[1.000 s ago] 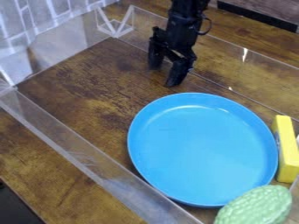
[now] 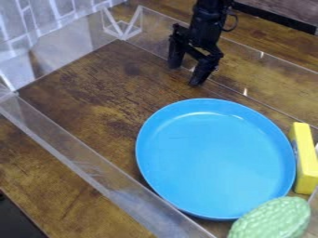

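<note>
The black robot gripper [image 2: 192, 67] hangs low over the wooden tray floor at the top centre, near the back clear wall, above and behind a large blue plate [image 2: 214, 158]. Its dark fingers are open against the wood, and hold nothing.
A yellow block [image 2: 302, 158] stands at the right edge beside the plate. A pale green textured object [image 2: 271, 221] lies at the bottom right. Clear walls border the tray. The wooden floor left of the plate is bare.
The gripper has shifted slightly right along the back of the tray. The plate, yellow block and green object have not moved.
</note>
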